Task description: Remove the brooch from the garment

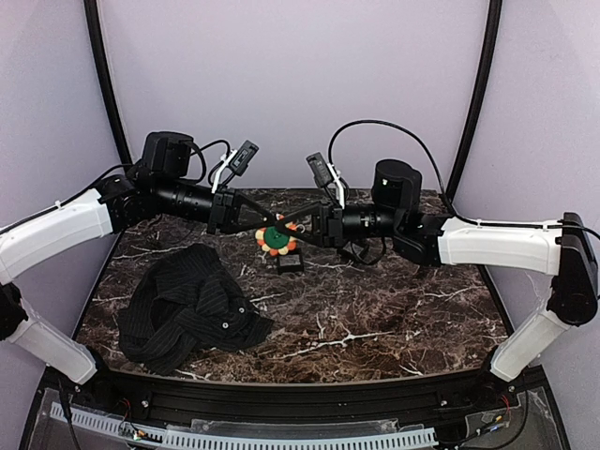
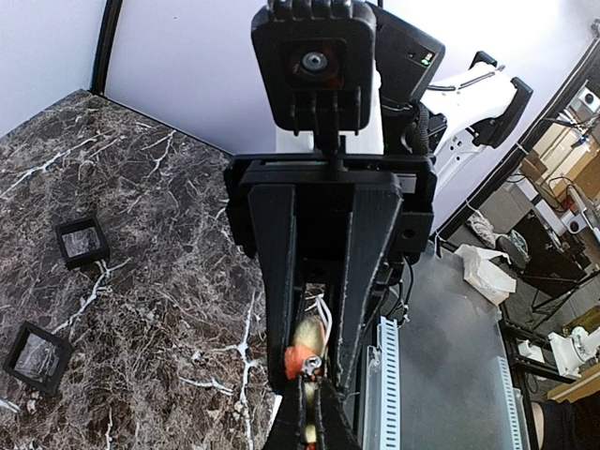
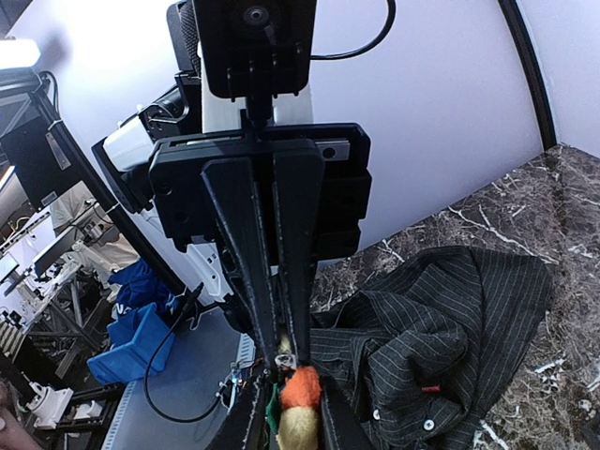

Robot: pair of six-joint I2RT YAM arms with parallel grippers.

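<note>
A flower brooch (image 1: 277, 241) with green centre and orange-cream petals is held up between both grippers in the top view, raised clear of the garment. My left gripper (image 1: 265, 216) and right gripper (image 1: 286, 225) meet at it from either side, both shut on it. In the wrist views its felt petals (image 3: 300, 422) and small metal parts show at the fingertips, mostly hidden by the fingers. The dark pinstriped garment (image 1: 187, 309) lies crumpled on the left of the marble table.
Small dark square frames (image 2: 37, 380) lie on the table, one showing just in front of and to the right of the brooch. The right half and front centre of the marble surface (image 1: 394, 328) are clear. Side walls bound the table.
</note>
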